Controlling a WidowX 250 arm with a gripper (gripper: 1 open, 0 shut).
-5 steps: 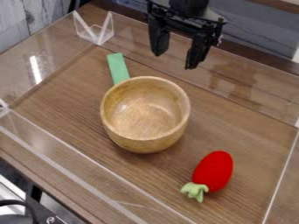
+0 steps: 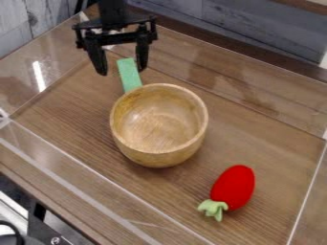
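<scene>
My gripper (image 2: 115,55) is at the upper left, open, its dark fingers spread on either side above a green block (image 2: 128,75), with nothing visibly held. The block lies on the wooden table just behind a round wooden bowl (image 2: 159,145), which is empty. A red vegetable with a green leafy top (image 2: 232,186), strawberry-like or radish-like, lies at the lower right.
The wooden table (image 2: 269,96) is clear at the upper right and along the left. A dark area with white cables or structure borders the table at the far left.
My gripper has moved left across the top of the view, from right of the green block to over it. The bowl, block and red vegetable look unmoved.
</scene>
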